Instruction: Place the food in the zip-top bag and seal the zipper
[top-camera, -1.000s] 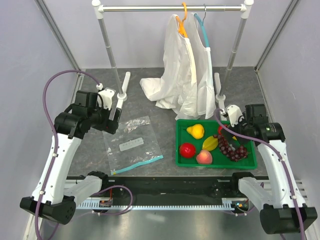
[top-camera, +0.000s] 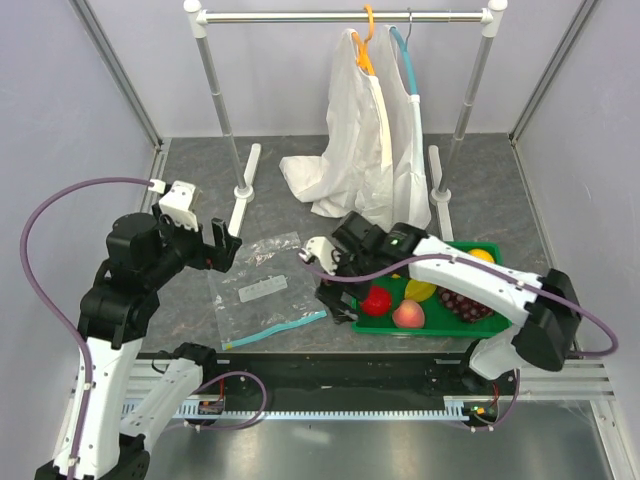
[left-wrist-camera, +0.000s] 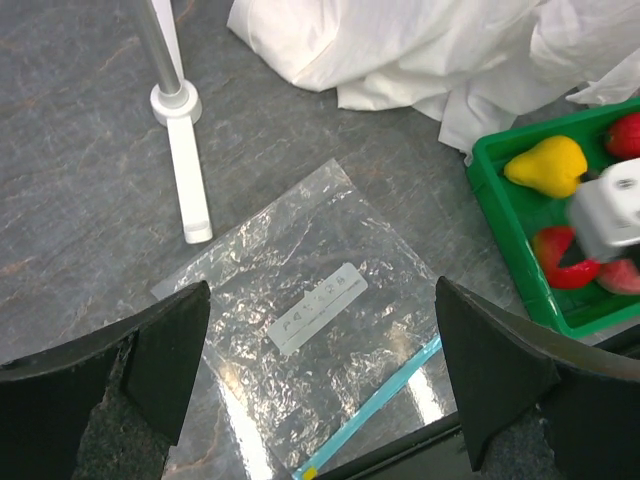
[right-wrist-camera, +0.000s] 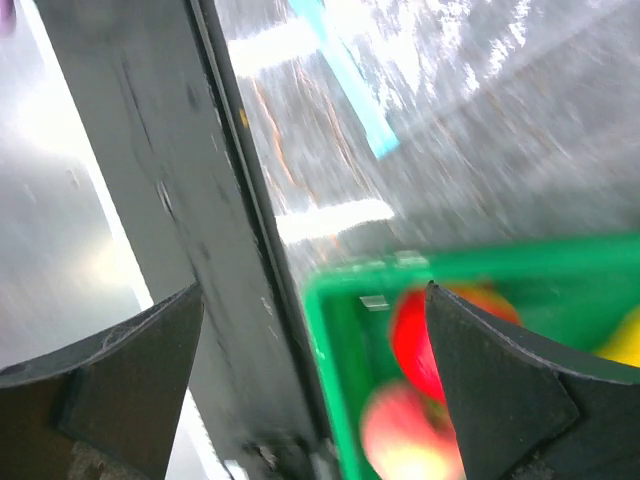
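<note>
A clear zip bag (top-camera: 262, 305) with a blue zipper strip (left-wrist-camera: 392, 390) lies flat on the grey table. My left gripper (top-camera: 220, 250) hangs open above its upper left. My right gripper (top-camera: 338, 300) is open over the left end of a green tray (top-camera: 395, 326). In the tray are a red round fruit (top-camera: 376, 301), a peach (top-camera: 408, 313), a yellow fruit (top-camera: 420, 291), a pear (left-wrist-camera: 545, 168) and dark grapes (top-camera: 462, 306); the right arm hides part of them. The right wrist view is blurred.
A clothes rail with two white garments (top-camera: 340, 170) on hangers stands behind the bag and tray, with white feet (left-wrist-camera: 188, 180) on the table. The table's front edge runs just below the bag and tray. Bare table lies left of the bag.
My right gripper has swept left from the tray's right end to its left end, near the bag. My left arm has shifted slightly.
</note>
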